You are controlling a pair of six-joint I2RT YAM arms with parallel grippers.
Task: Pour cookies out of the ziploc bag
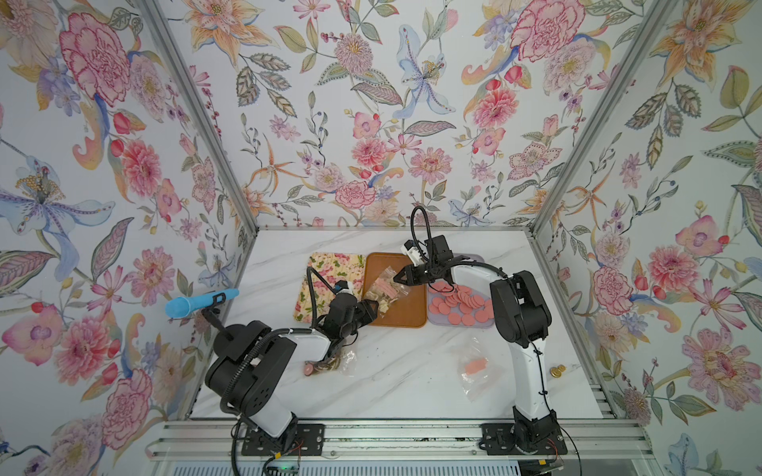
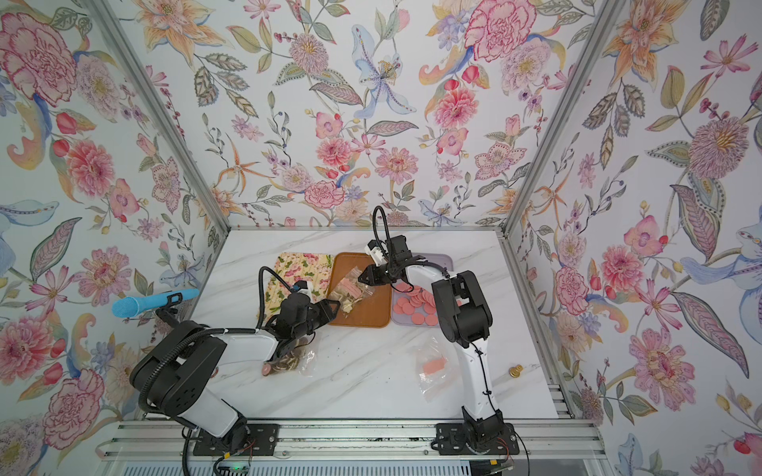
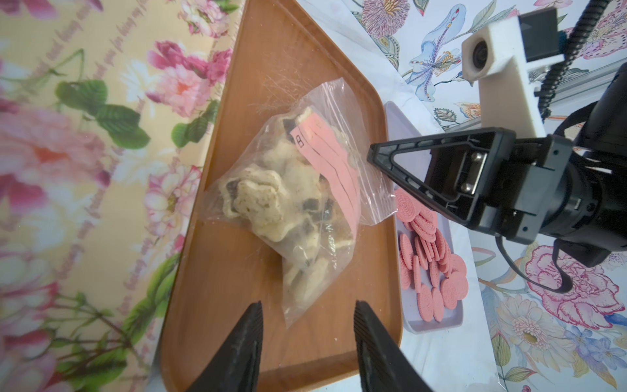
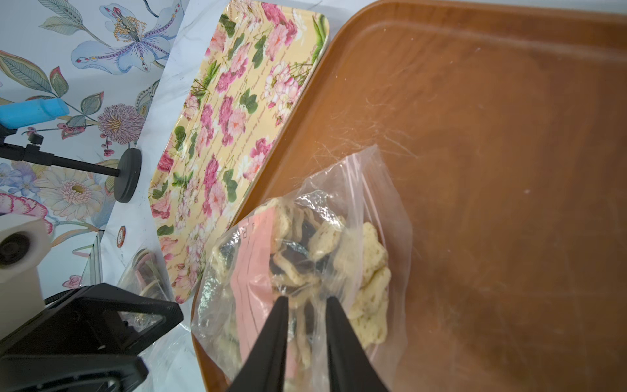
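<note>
A clear ziploc bag (image 3: 287, 196) of pale cookies, with a pink label, lies on the brown tray (image 1: 405, 313). In the left wrist view my left gripper stands open at the near end of the tray, short of the bag, nothing between its fingers. My right gripper hangs over the bag's far right side, close to its zip edge (image 4: 362, 215); its fingertips are part open, and contact with the plastic cannot be told.
A floral board (image 1: 317, 269) adjoins the tray's left, a lilac tray (image 1: 488, 321) with pink discs its right. Loose bags (image 1: 474, 365) lie at the front. A blue cylinder on a stand (image 1: 190, 305) is at the left. The front middle is clear.
</note>
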